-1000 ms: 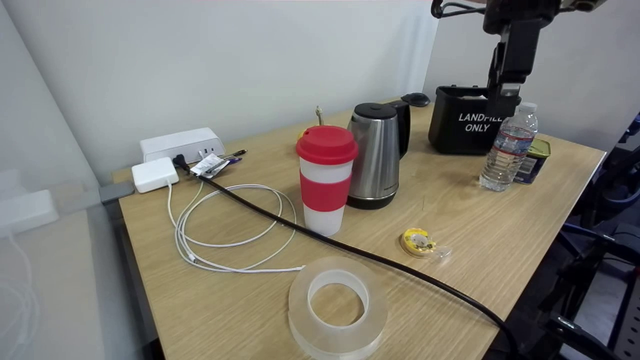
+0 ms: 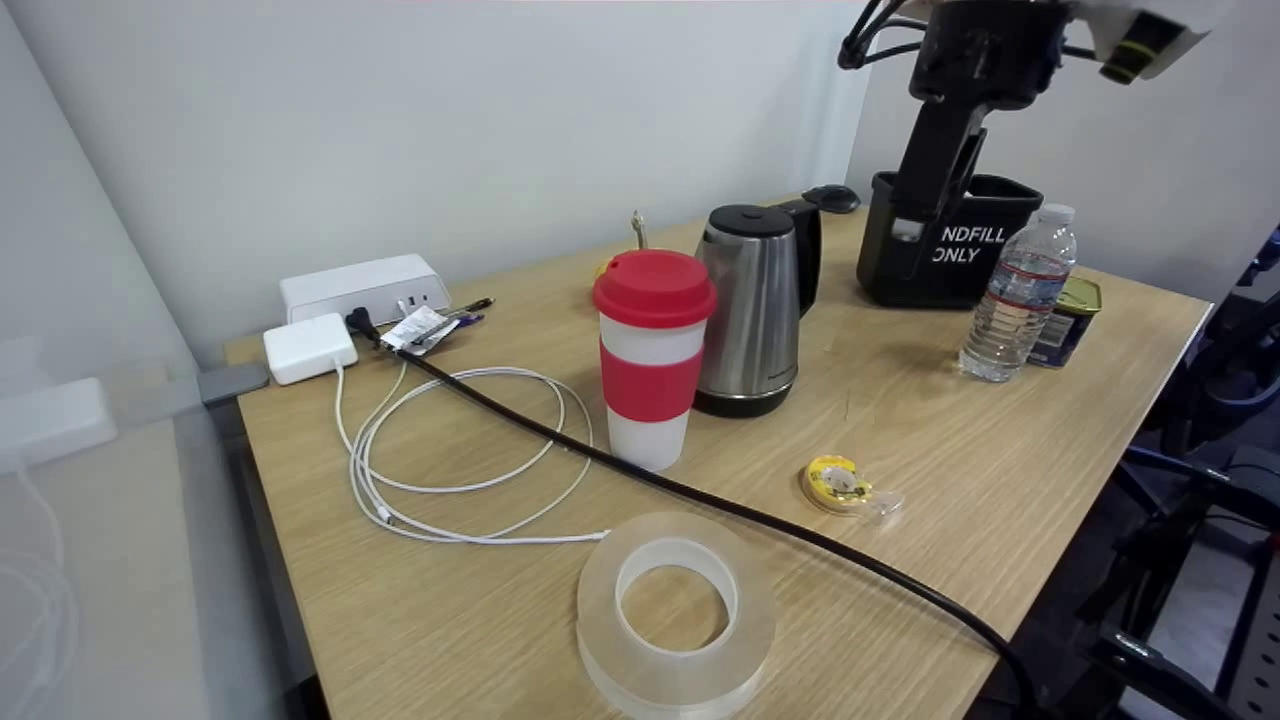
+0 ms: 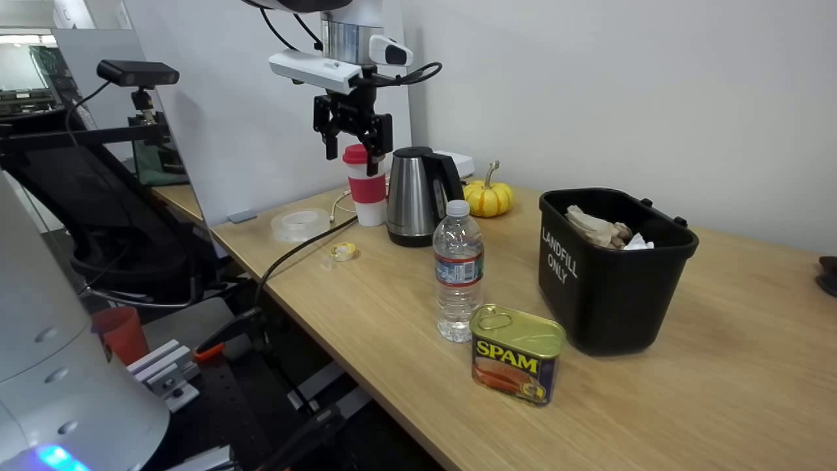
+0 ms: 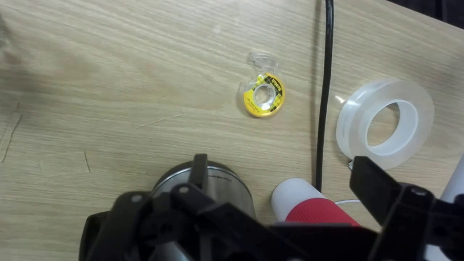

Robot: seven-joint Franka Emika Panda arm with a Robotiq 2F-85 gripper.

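My gripper [image 3: 351, 159] stands open above the table, its two fingers spread with nothing between them. In the wrist view, one of the fingers [image 4: 199, 170] overlaps the steel kettle [image 4: 224, 191]; the other is at the right, near the clear tape roll [image 4: 406, 130]. Between and below them shows the white cup with a red sleeve [image 4: 315, 211], its lid hidden there by the gripper. A small yellow tape dispenser [image 4: 275, 102] lies flat on the wood farther up. From exterior view 1, the gripper [image 2: 926, 222] appears in front of the black bin [image 2: 888, 258], well above the tabletop.
A water bottle [image 3: 459, 267] stands beside a SPAM can [image 3: 514, 353] near the front edge. Behind the kettle sits a small yellow pumpkin [image 3: 488, 199]. A black cable [image 2: 768, 518] crosses the table, and a white cord [image 2: 480, 486] lies coiled. Wood between the kettle and the water bottle is clear.
In exterior view 1, my gripper has shifted left and turned somewhat, from over the bottle and the bin's right side toward its middle. The tabletop objects look unmoved.
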